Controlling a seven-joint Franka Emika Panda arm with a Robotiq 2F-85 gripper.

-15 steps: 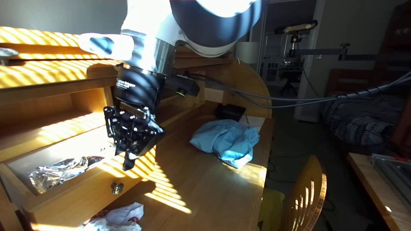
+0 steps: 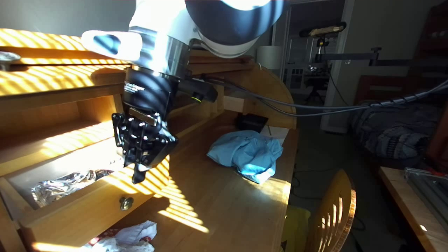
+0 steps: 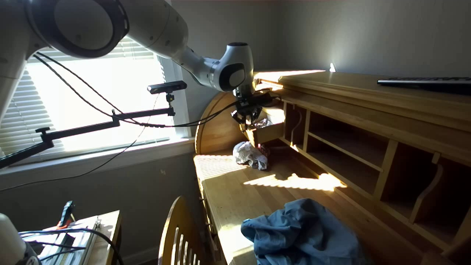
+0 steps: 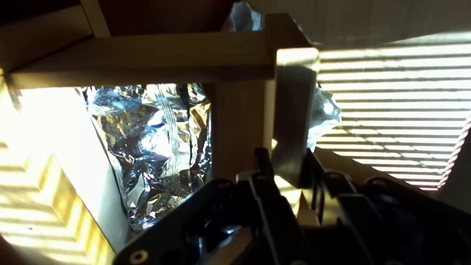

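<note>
A small wooden drawer stands pulled out of the desk hutch, its front panel (image 2: pixel 84 216) bearing a round metal knob (image 2: pixel 126 203). In the wrist view, my gripper is shut on the top edge of that drawer front (image 4: pixel 293 106), one finger on either side of the board. From exterior view 1 the near finger (image 2: pixel 139 173) shows outside the panel; the other is hidden behind it. Crinkled silver foil packaging (image 4: pixel 154 141) lies inside the drawer. Exterior view 2 has my gripper (image 3: pixel 247 119) above the far end of the desk.
A crumpled white and red cloth or bag (image 2: pixel 130 238) lies on the desktop below the drawer. Blue cloth (image 2: pixel 247 153) is heaped farther along the desk (image 2: pixel 210 197). A wooden chair (image 2: pixel 336 210) stands beside it. Open desk surface lies between drawer and blue cloth.
My gripper and the drawer front have shifted slightly left together, the drawer moving a little toward the hutch. The cloths have stayed put.
</note>
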